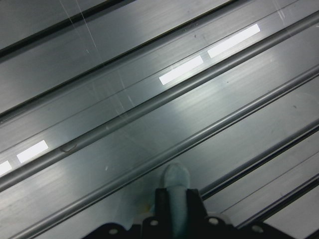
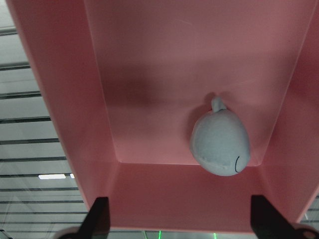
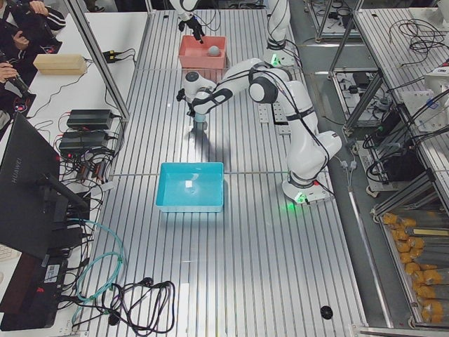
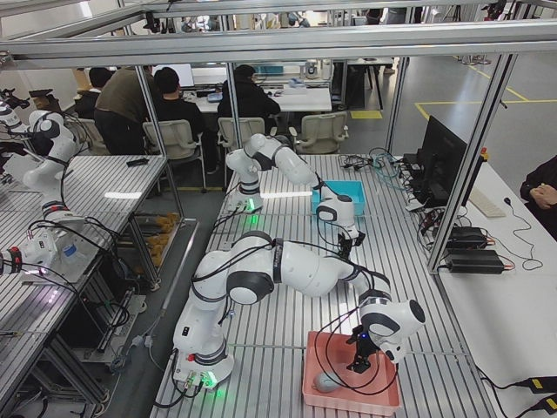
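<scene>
In the left wrist view my left gripper has its fingers close around a light teal soft object (image 1: 175, 174), which also shows under the wrist in the camera left view, above the slatted table (image 3: 175, 253). My right gripper is open over the pink bin (image 2: 65, 99). A round grey-blue plush toy (image 2: 219, 142) with a small fin lies inside that bin, toward one side. A cyan bin (image 3: 189, 209) stands on the table, nearer the camera left viewpoint than the left gripper.
Monitor, power boxes and cables line the table's left side in the camera left view. Coiled black cables lie near its front left. The table's front middle is clear. A second table with equipment stands across a gap to the right.
</scene>
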